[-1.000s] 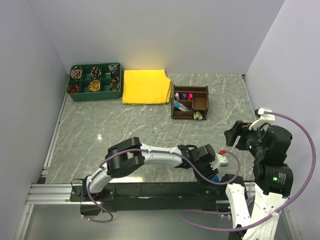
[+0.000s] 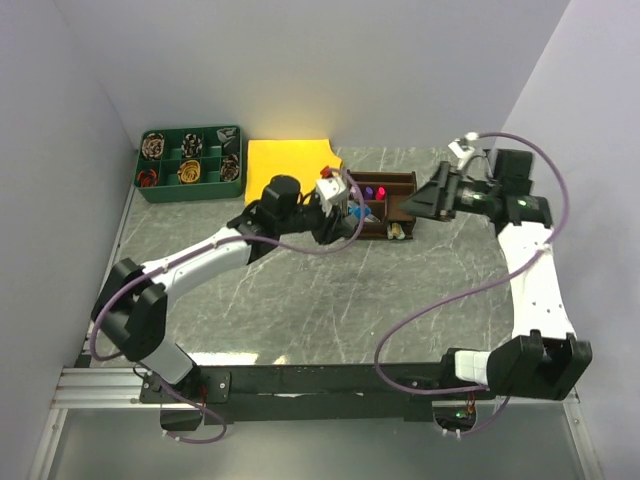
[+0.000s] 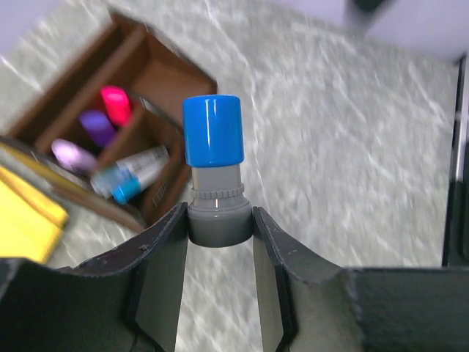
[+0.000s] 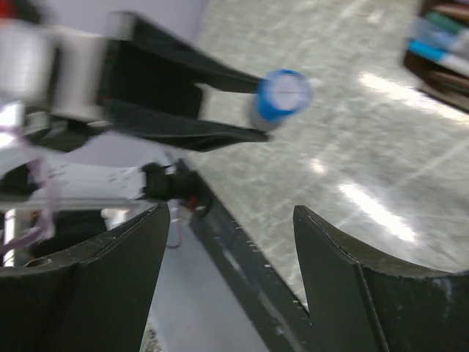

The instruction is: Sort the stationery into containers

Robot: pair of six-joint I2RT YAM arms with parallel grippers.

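My left gripper is shut on a blue-capped grey glue stick (image 3: 212,132), which points up and out from between the fingers. In the top view this gripper (image 2: 335,225) hangs just in front of the brown wooden organizer (image 2: 384,179), partly covering its left side. Inside the organizer lie a pink marker (image 3: 116,104), a purple marker (image 3: 97,127), a lilac one (image 3: 73,156) and blue-and-clear pens (image 3: 132,176). To the right of the organizer, my right gripper (image 2: 420,200) is held in the air, its fingers (image 4: 333,264) wide apart with nothing between them.
A green divided tray (image 2: 190,195) with several coiled items stands at the back left. Between it and the organizer lies a yellow cloth (image 2: 270,160). The grey marble tabletop (image 2: 310,310) is clear in front.
My left gripper has travelled from the front edge of the table back to the organizer, with the blue-capped stick. The right arm has moved back and leftward towards the organizer.
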